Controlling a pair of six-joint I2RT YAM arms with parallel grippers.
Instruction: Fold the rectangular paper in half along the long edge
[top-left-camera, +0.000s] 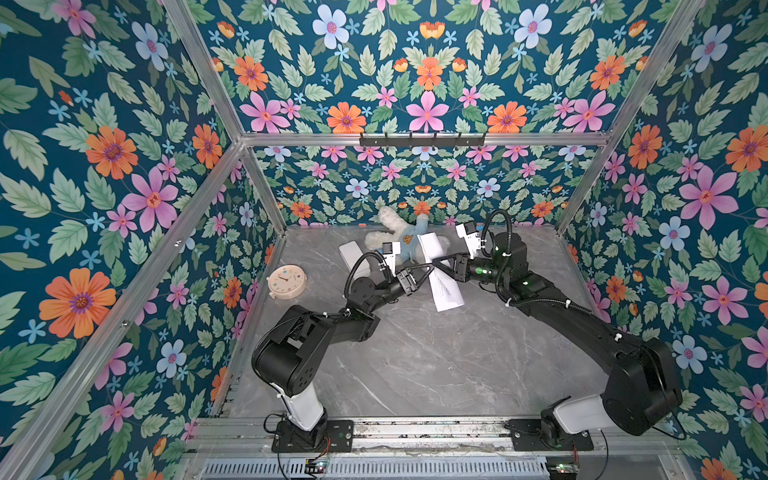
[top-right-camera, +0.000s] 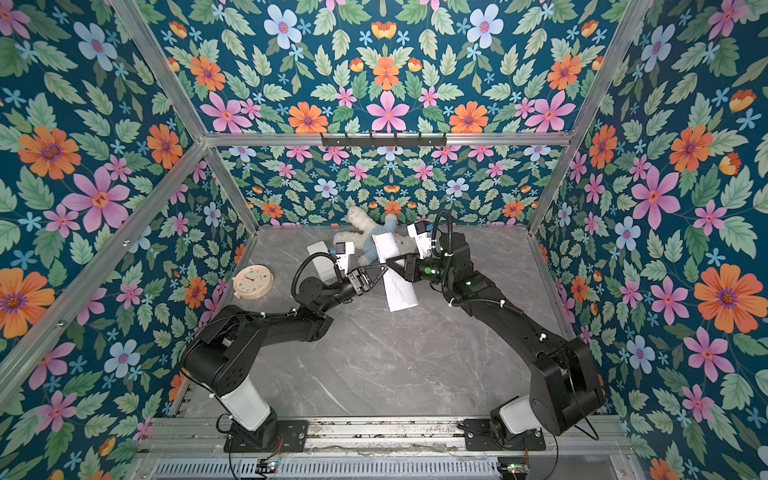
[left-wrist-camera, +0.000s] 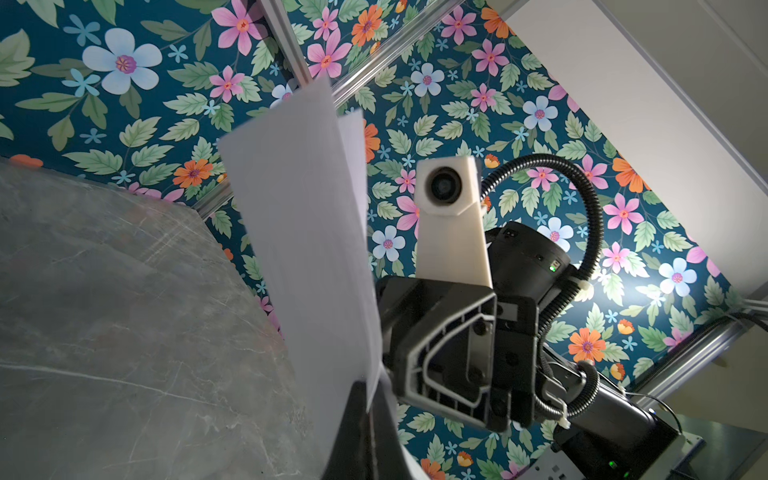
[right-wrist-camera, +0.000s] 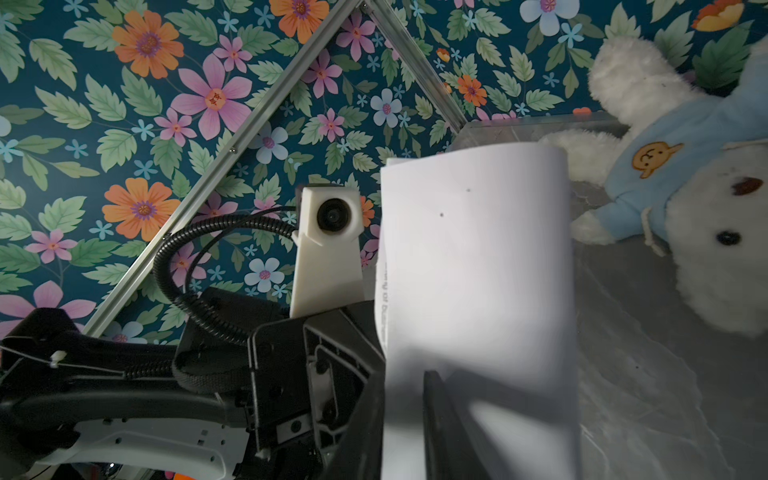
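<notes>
A white paper (top-left-camera: 444, 292), folded into a long strip with loose layers, is held upright between the grippers above the table, seen close in both wrist views. My left gripper is shut on the paper's lower part, its fingertips at the sheet in the left wrist view. My right gripper is at the paper's other side, its fingers part open against the broad white face (right-wrist-camera: 480, 264); whether paper lies between them I cannot tell.
A plush toy (right-wrist-camera: 720, 232) in a blue shirt lies at the back. A round clock (top-left-camera: 286, 281) and a grey block (top-left-camera: 352, 254) sit at left. The front of the table (top-left-camera: 400, 368) is clear.
</notes>
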